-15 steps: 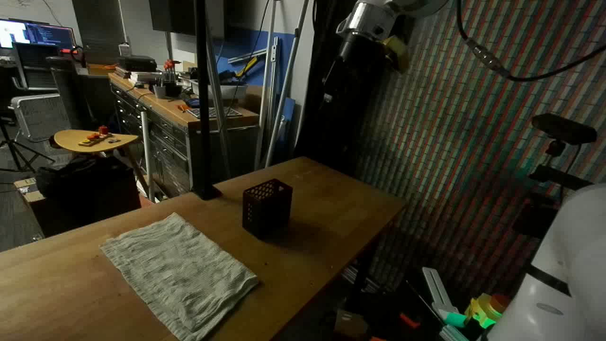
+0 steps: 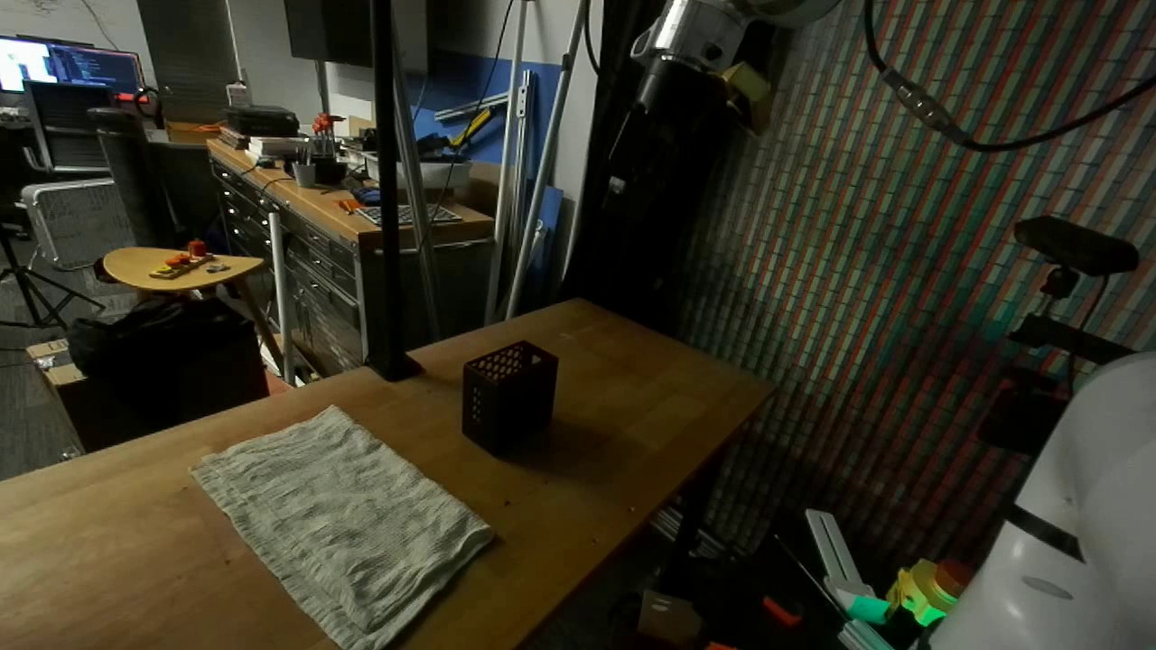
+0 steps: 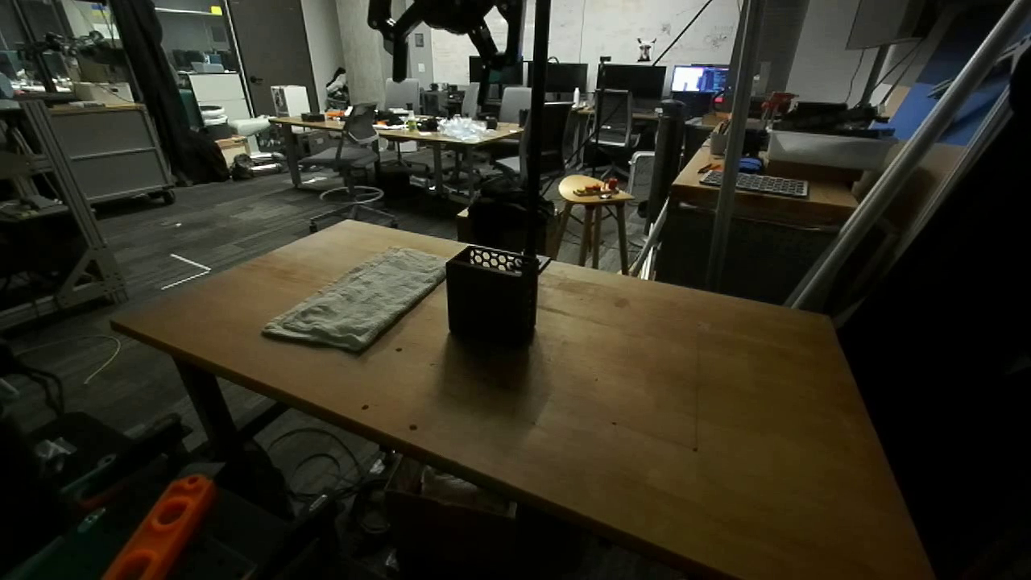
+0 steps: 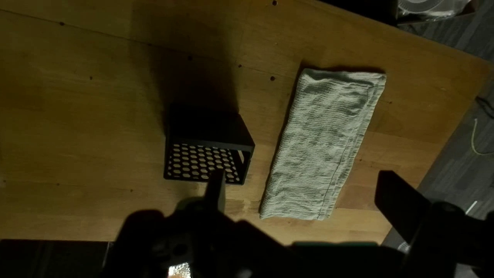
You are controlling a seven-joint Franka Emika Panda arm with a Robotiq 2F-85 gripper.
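A black box with hexagon-holed sides (image 2: 509, 399) stands upright on the wooden table. Beside it the pale grey-green cloth (image 2: 347, 520) lies flat and folded. From above, in the wrist view, the box (image 4: 208, 129) shows its open top, and the cloth (image 4: 324, 143) lies to its right, apart from it. My gripper is open, its two dark fingers spread wide with nothing between them. In exterior view 2 the gripper (image 3: 449, 72) hangs high above the table, clear of both things.
The table (image 3: 676, 387) is bare to the right of the box in exterior view 2. A black upright post (image 2: 385, 195) rises at the table's edge, close to the box. A patterned wall (image 2: 824, 271) stands past the table's end.
In exterior view 1 my arm's end has shifted slightly to the left. The box and the cloth have stayed where they were.
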